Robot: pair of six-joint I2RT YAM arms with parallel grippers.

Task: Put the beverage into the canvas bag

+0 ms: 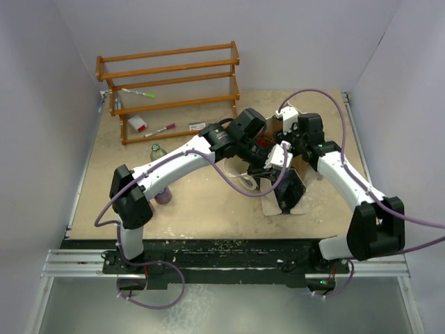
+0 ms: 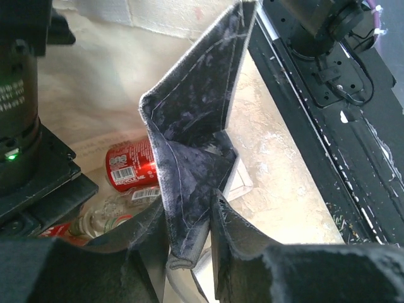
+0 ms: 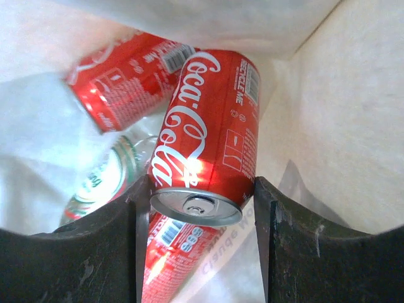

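Observation:
In the top view both arms reach over the canvas bag (image 1: 306, 188) at the right. My left gripper is part open around the bag's dark fabric edge (image 2: 186, 164); red cans (image 2: 129, 164) and a bottle show beyond it. In the right wrist view my right gripper has a Coca-Cola can (image 3: 208, 126) between its fingertips, at the can's end, inside the bag. Another can (image 3: 126, 82), a bottle (image 3: 107, 177) and a further red can (image 3: 170, 265) lie beneath.
A wooden rack (image 1: 167, 76) stands at the back left. Bottles (image 1: 163, 195) stand left of the bag, partly hidden by the left arm. The front middle of the table (image 1: 201, 216) is clear.

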